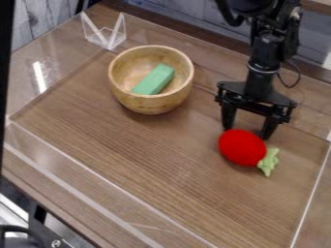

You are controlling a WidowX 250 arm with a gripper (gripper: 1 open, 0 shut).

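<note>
My black gripper (pixel 254 114) is open and low over the table on the right, its fingers just behind a red round object with green leaves (pixel 242 148), which looks like a plush vegetable. Whether the fingers touch it is unclear. A wooden bowl (pixel 151 107) at the upper middle holds a green block (pixel 154 79).
A clear wire-like rack or container (pixel 104 32) stands at the back left. The front and left of the wooden table (pixel 116 184) are bare. The table's edge runs along the lower left.
</note>
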